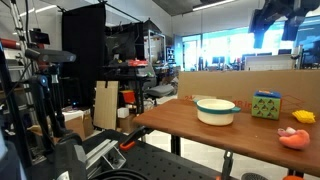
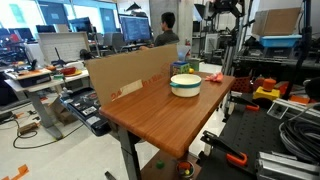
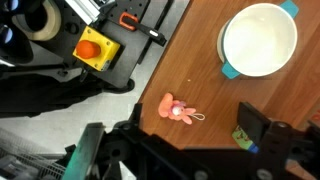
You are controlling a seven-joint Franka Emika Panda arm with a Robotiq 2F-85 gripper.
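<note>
High over the right part of the table, my gripper (image 1: 278,46) stands open with nothing between its fingers. Below it, a white bowl (image 1: 216,116) with teal handles rests on the wooden table (image 1: 180,122). A pink toy (image 1: 294,138) lies near the table's right front edge. Behind it stands a green block with blue on top (image 1: 266,106), and a yellow item (image 1: 303,117) lies farther right. Looking down in the wrist view, the pink toy (image 3: 175,108) appears between and ahead of the fingers, the bowl (image 3: 259,40) at upper right. The green block (image 3: 243,138) is partly hidden there by a finger.
A cardboard panel (image 2: 125,75) borders the table's far side. Beside the near edge are a black mount and rail, with a yellow box bearing an orange button (image 3: 90,48). Bare tabletop (image 2: 165,116) spreads on the side of the bowl away from the toy.
</note>
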